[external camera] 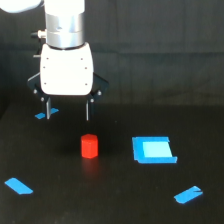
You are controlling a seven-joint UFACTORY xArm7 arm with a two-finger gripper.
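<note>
A small red block (pixel 89 146) stands on the dark table a little left of the middle. Above and behind it hangs my white gripper (pixel 68 113), pointing down. Its two dark fingers (pixel 48 107) are spread wide with nothing between them. The right finger is close above the block in the picture; a gap of table shows between them. To the right of the block lies a white square (pixel 155 149) framed in blue tape.
Blue tape strips mark the table at front left (pixel 18 186), front right (pixel 187 195) and behind the gripper on the left (pixel 46 114). A dark curtain (pixel 150 60) closes off the back. Otherwise the tabletop is clear.
</note>
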